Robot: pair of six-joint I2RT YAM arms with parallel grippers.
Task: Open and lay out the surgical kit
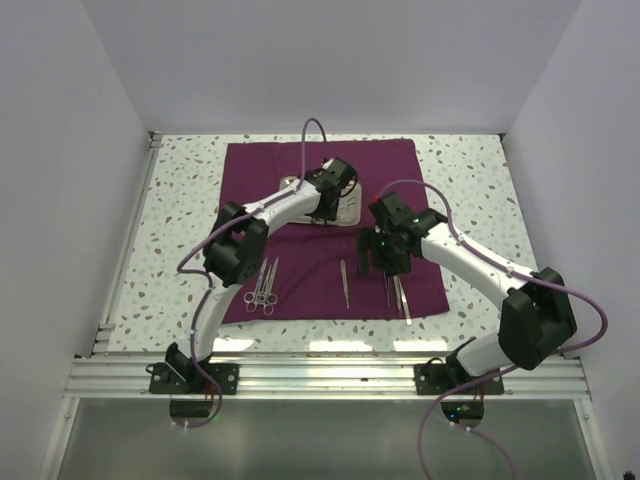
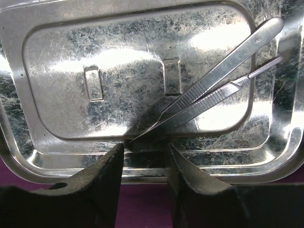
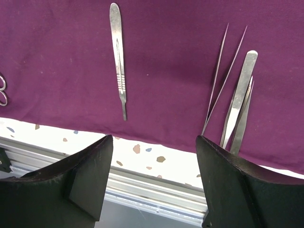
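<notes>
A metal tray point(image 2: 61, 109) on the purple cloth holds a scalpel handle point(image 2: 252, 75) and a second slim steel instrument point(image 2: 259, 35), crossing diagonally in the left wrist view. My left gripper is over the tray's near side, fingers apart, by the instruments' lower ends, nothing visibly held. My right gripper stands open above the cloth point(image 3: 166, 71), where a scalpel handle point(image 3: 117, 47) lies left and several tweezers point(image 3: 244, 76) lie right.
Several scissor-like instruments point(image 1: 262, 295) lie at the cloth's lower left. The cloth's middle has free room, and the speckled table point(image 1: 170, 240) borders it.
</notes>
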